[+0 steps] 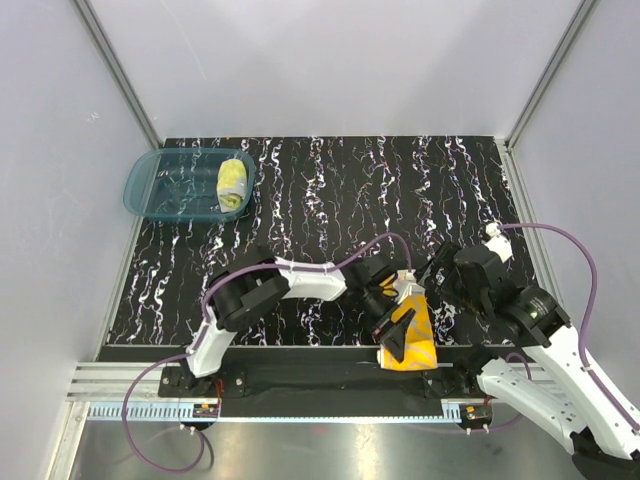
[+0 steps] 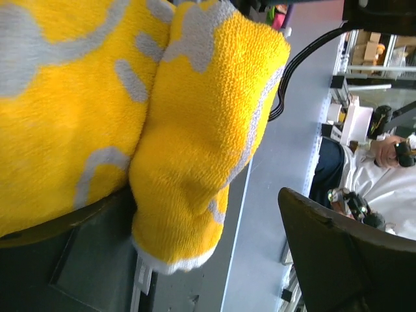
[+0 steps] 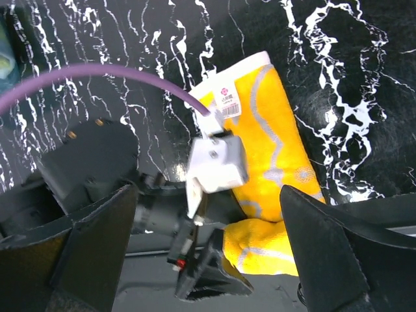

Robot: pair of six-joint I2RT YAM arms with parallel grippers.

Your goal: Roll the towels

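Observation:
A yellow towel with grey pattern lies lengthwise at the table's front edge, its near end overhanging. Its far end with a white label is flat in the right wrist view. Over its left side sits my left gripper, open, with a folded part of the towel rising between its spread fingers in the left wrist view. To the towel's right and above the table, my right gripper stands open, nothing between its fingers. In its wrist view the left arm hides the towel's left middle part.
A teal transparent bin stands at the far left with a rolled yellow-grey towel in it. The black marbled table is bare across its middle and back. Purple cables arch off both arms.

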